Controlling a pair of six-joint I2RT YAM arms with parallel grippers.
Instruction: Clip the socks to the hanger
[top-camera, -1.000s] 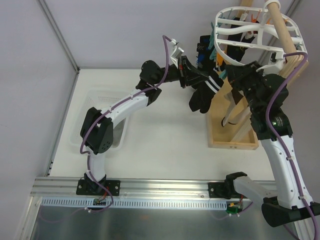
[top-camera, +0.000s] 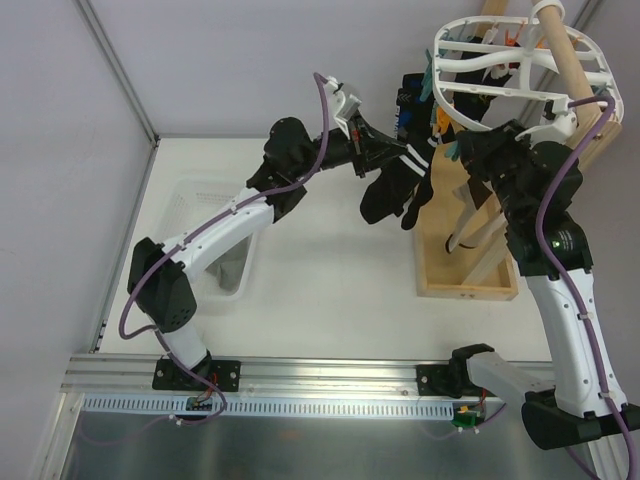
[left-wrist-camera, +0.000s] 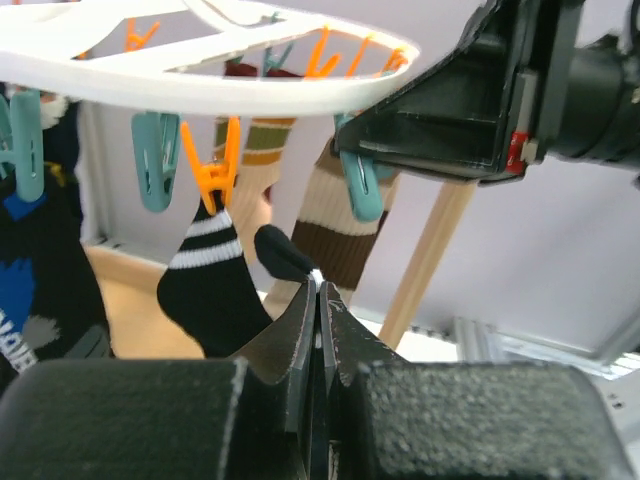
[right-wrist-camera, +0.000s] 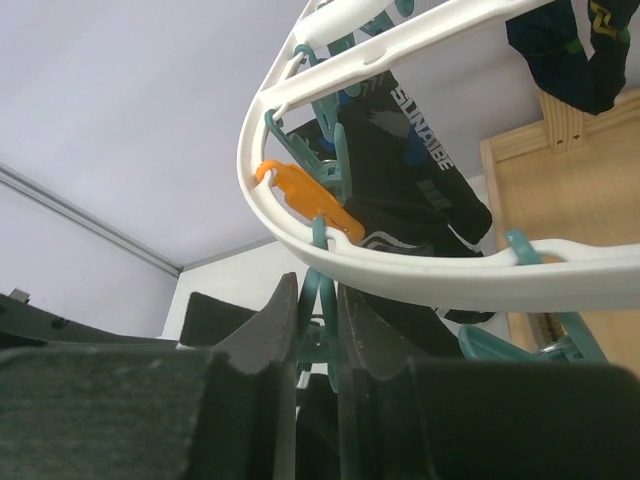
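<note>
A black sock (left-wrist-camera: 205, 300) with white stripes hangs beneath the hanger rim, one corner of its cuff up at an orange clip (left-wrist-camera: 218, 175). My left gripper is shut on another dark edge of this sock, just below the rim. From above, the sock (top-camera: 385, 198) dangles under the left gripper (top-camera: 393, 150), left of the white hanger (top-camera: 455, 68). Further right along the rim, my right gripper is shut on a teal clip (left-wrist-camera: 362, 185), squeezing its handles. The clip's lower end stands above the sock edge in the left gripper, apart from it.
Other socks (right-wrist-camera: 420, 150) hang close behind on the hanger. A wooden stand (top-camera: 465, 290) sits below, and a white basket (top-camera: 240, 270) lies under the left arm. The table's middle (top-camera: 330, 270) is clear.
My left gripper has shifted slightly left and turned, its forearm swinging down-left. The sock below it now spreads wider to the left. The right gripper has stayed nearly still at the rim.
</note>
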